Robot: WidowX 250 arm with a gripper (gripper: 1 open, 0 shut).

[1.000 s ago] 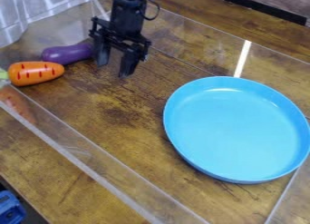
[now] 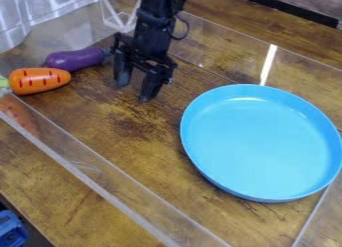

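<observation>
My black gripper (image 2: pixel 142 69) stands low over the dark wooden surface at the upper middle, its two fingers spread apart and pointing down, with no object visible between them. A purple eggplant (image 2: pixel 75 58) lies to its left. An orange toy carrot (image 2: pixel 38 80) lies farther left, at the edge of the view.
A large blue round plate (image 2: pixel 259 141) covers much of the right side. Clear plastic walls run along the left. A blue object (image 2: pixel 8 229) shows at the lower left corner. The middle and lower wood surface is clear.
My gripper has moved a little to the right and down in the view, away from the eggplant. The vegetables and the plate have not visibly moved.
</observation>
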